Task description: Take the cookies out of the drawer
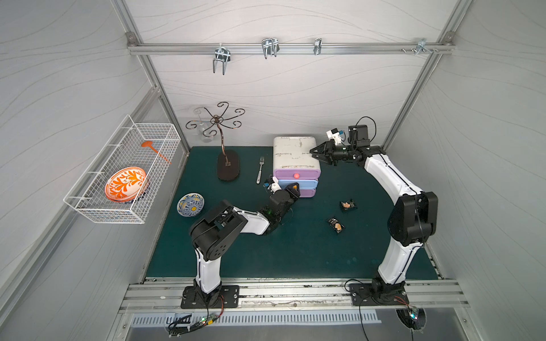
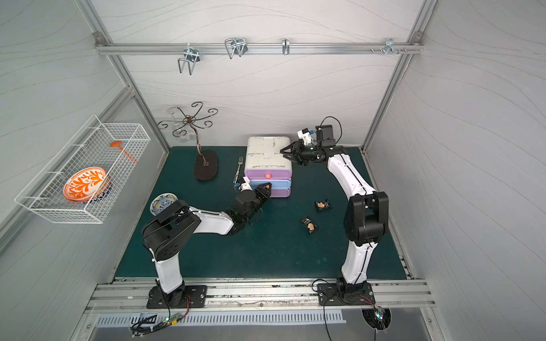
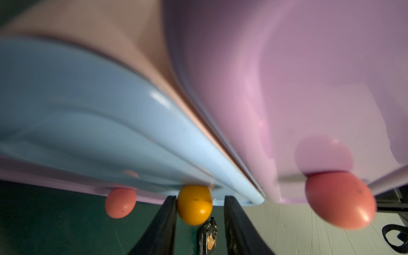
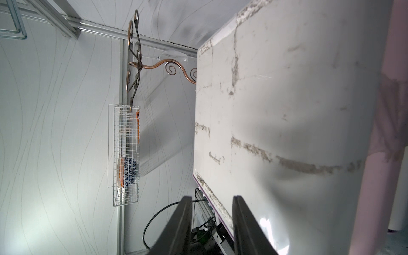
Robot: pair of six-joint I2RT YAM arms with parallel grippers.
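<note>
A white-topped cabinet [image 1: 294, 152] stands at the back, with a purple top drawer [image 1: 297, 174], a blue middle drawer [image 1: 307, 184] and a purple bottom drawer [image 1: 307, 193]. In the left wrist view, the blue drawer's orange knob [image 3: 194, 204] lies between the spread fingers of my open left gripper, closest to one finger. Beside the cabinet's upper right edge, my right gripper is open and empty. Two dark cookie packets [image 1: 347, 205] [image 1: 336, 225] lie on the table right of the cabinet. The drawers' insides are hidden.
A fork [image 1: 260, 170] lies left of the cabinet, with a dark-based metal stand [image 1: 228, 165] beyond it. The patterned bowl [image 1: 190, 204] sits at the table's left. A wire basket [image 1: 136, 211] hangs at the left wall. The front middle table is clear.
</note>
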